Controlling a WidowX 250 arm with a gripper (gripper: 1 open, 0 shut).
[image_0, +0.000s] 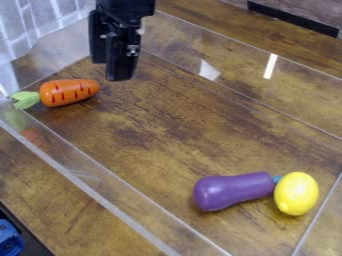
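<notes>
My black gripper hangs at the top left, above the wooden surface and up and to the right of a toy carrot with green top. Its fingers point down; whether anything is between them or how far apart they stand is hard to tell from this side. At the lower right lie a purple eggplant and, beside it, a yellow lemon.
Clear low walls border the wooden surface, whose middle is bare. A blue object shows at the bottom left corner, outside the wall.
</notes>
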